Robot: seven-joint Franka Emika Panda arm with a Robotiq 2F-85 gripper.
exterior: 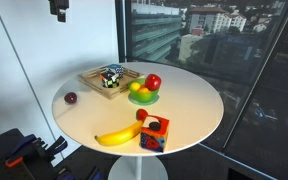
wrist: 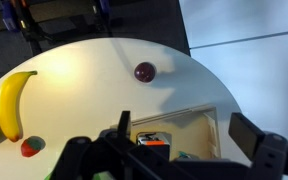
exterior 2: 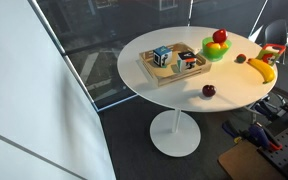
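Observation:
High over the table's far left, my gripper (exterior: pixel 61 16) hangs at the top edge of exterior view 1. In the wrist view its two fingers stand wide apart, the gripper open and nothing held between them. Below lies a wooden tray (wrist: pixel 199 112) with boxes inside. Exterior view 2 shows a blue box (exterior 2: pixel 161 56) and a dark-and-white cube (exterior 2: pixel 187 61) in that tray. A dark red plum-like fruit (wrist: pixel 145 72) rests on the bare tabletop beside the tray. A yellow banana (exterior: pixel 118 134) lies near the table's front edge.
On the round white table (exterior: pixel 189 110), a green bowl (exterior: pixel 144 97) holds several fruits, with a red apple (exterior: pixel 153 81) on top. A small strawberry (wrist: pixel 31 147) and a colourful box (exterior: pixel 154 134) are near the banana. Open tabletop spreads right of the bowl.

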